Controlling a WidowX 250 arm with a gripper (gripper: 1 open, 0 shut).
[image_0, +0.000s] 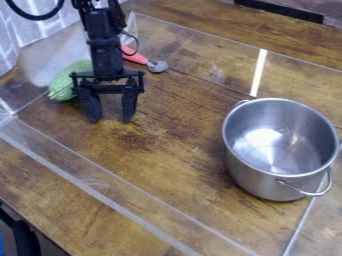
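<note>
My black gripper (110, 108) hangs low over the wooden table at the left, its fingers pointing down near the tabletop. Just behind it, partly hidden by it, lies a green object (64, 86), soft-looking. A red-handled tool (156, 66) with a silver end lies behind the gripper. Nothing is between the fingers. A large steel pot (277, 160) with two handles stands at the right.
The bare middle of the wooden table (160, 180) is clear, as is the area toward the back right. Clear strips or panels cross the table near its edges.
</note>
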